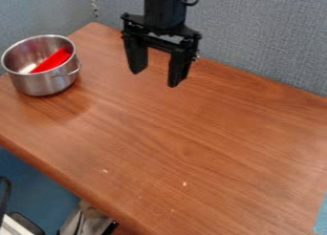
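My black gripper [157, 63] hangs above the back of the wooden table, its two fingers wide apart with nothing between them. To its left, a steel pot [46, 78] stands near the table's left edge, holding a red object [52, 59] that rests inside it, with something white partly visible beneath.
The wooden table [192, 153] is bare across its middle, right and front. Grey padded walls rise behind it. Cables and some equipment lie below the left edge at the bottom left.
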